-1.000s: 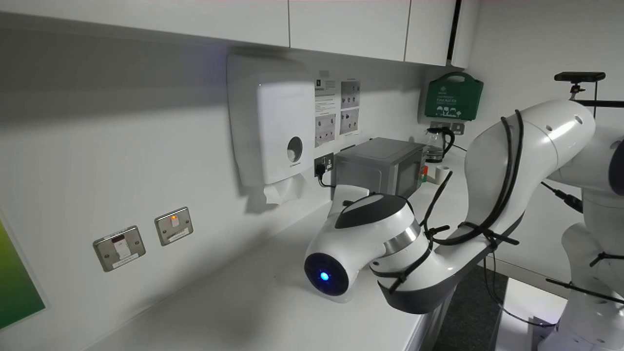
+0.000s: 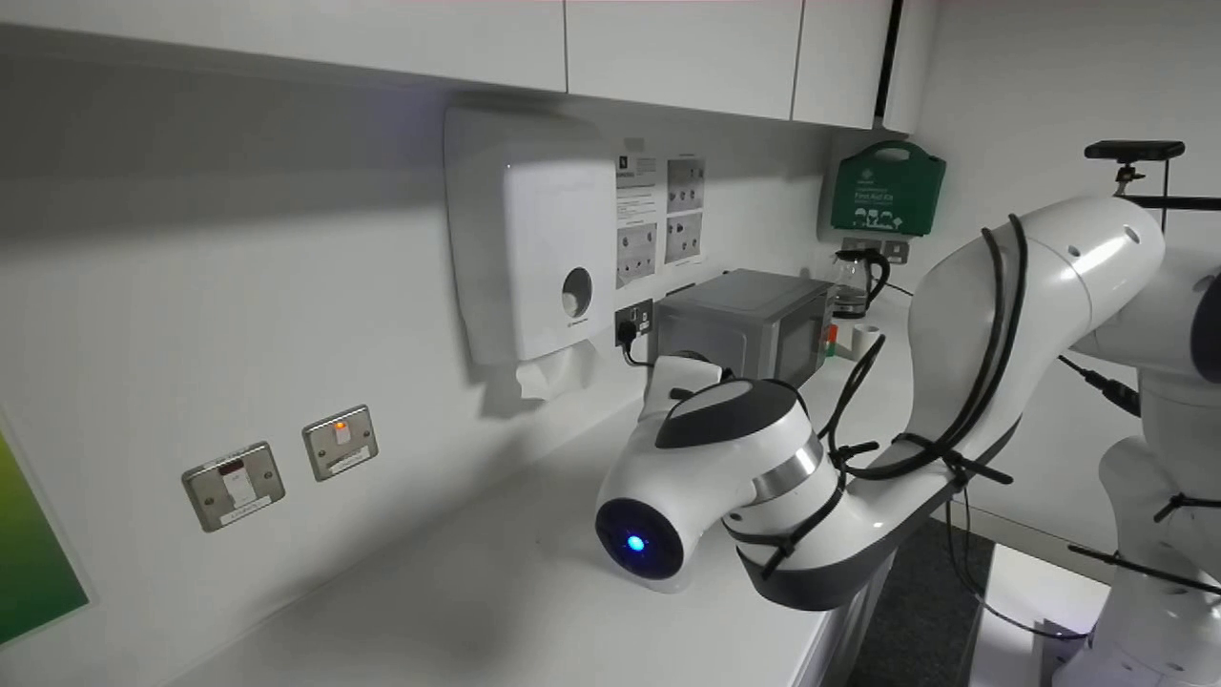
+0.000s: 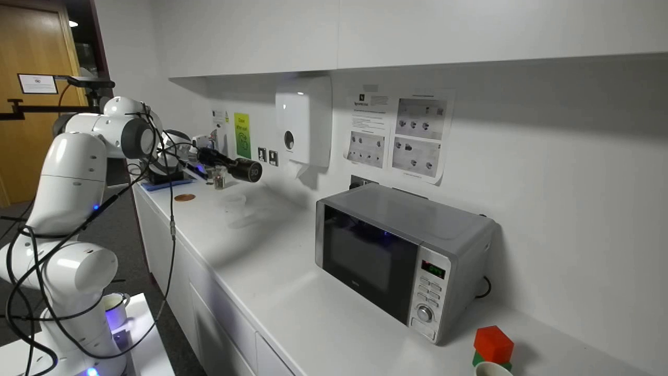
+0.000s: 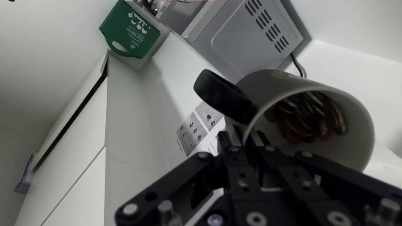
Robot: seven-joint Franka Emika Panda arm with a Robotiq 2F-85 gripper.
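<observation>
In the wrist view a mug with a black handle and pale inside lies tipped, its mouth toward the camera. Several flat, coin-like pieces in reddish and dark tones rest inside it. My gripper is shut on the mug's wall at the rim, close to the handle. From the second exterior view, a dark round-ended shape sticks out sideways from the gripper above the counter; it appears to be the mug's base end. A clear bowl stands on the counter beneath. The first exterior view hides gripper and mug behind the arm.
A grey microwave occupies the counter, with red and green blocks beyond. A paper-towel dispenser hangs on the wall under cupboards. A jar and a brown disc lie near the bowl. Bare counter spans toward the microwave.
The end of the arm has shifted very slightly upward in the first exterior view. Nothing else there has visibly moved.
</observation>
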